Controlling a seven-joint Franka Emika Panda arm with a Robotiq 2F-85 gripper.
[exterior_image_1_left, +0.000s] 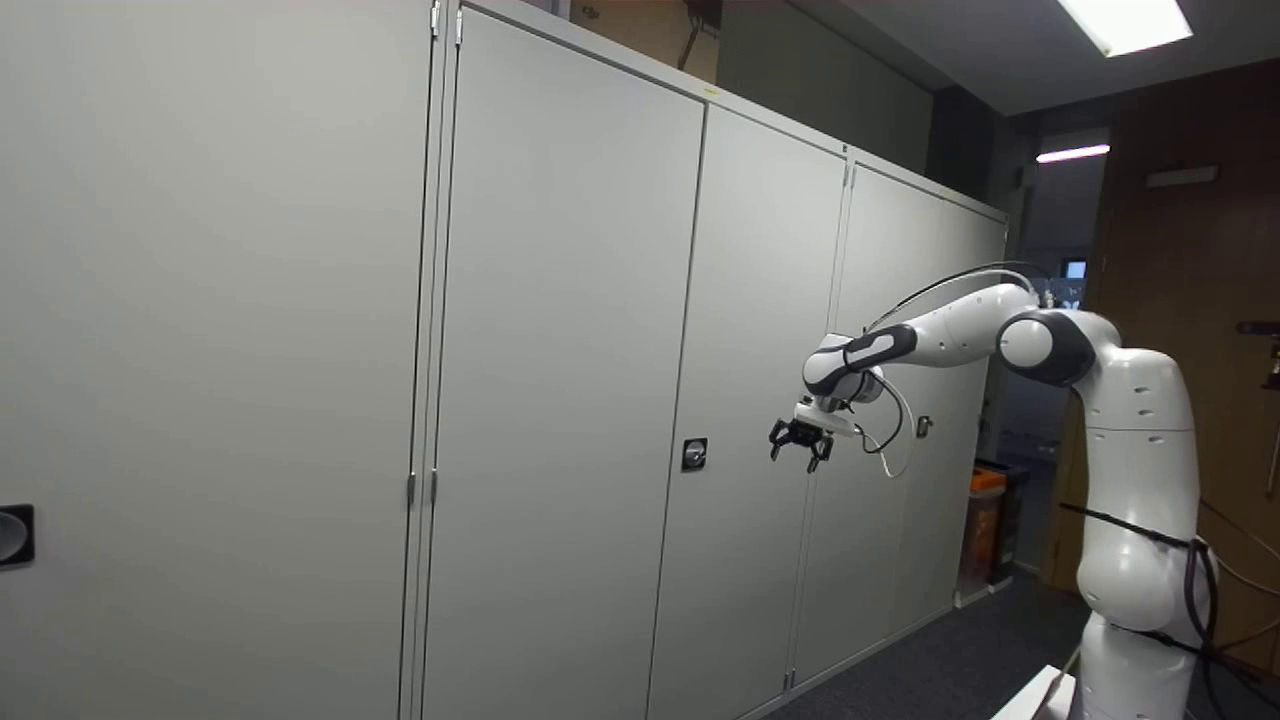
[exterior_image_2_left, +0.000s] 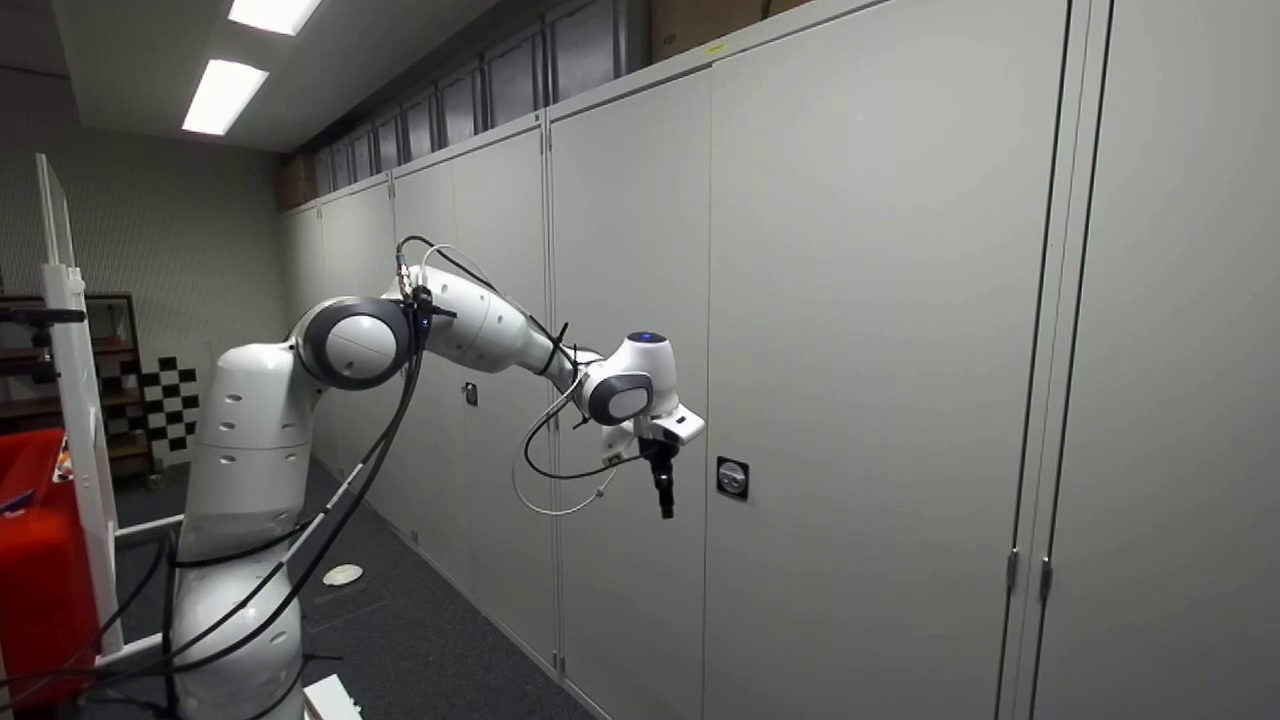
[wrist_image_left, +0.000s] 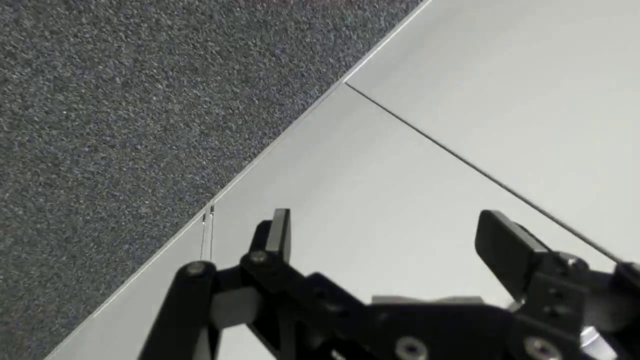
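Observation:
A row of tall grey cabinet doors (exterior_image_1_left: 564, 300) fills the wall, all of them closed. On one door sits a round silver handle (exterior_image_1_left: 695, 454) in a dark square plate; the same handle (exterior_image_2_left: 733, 478) shows in the second exterior view. My gripper (exterior_image_1_left: 801, 458) hangs in front of this cabinet, to the right of the handle and apart from it. In the second exterior view the gripper (exterior_image_2_left: 666, 516) points down, left of the handle. From the wrist, the two black fingers (wrist_image_left: 277, 237) stand wide apart with nothing between them, over the pale door face.
Grey carpet (wrist_image_left: 120, 120) runs along the cabinet's foot. Another door handle (exterior_image_1_left: 924, 426) lies behind the arm. An orange-topped bin (exterior_image_1_left: 986, 484) stands at the cabinet's far end. Loose cables (exterior_image_2_left: 528, 462) loop below the forearm. The space before the doors is clear.

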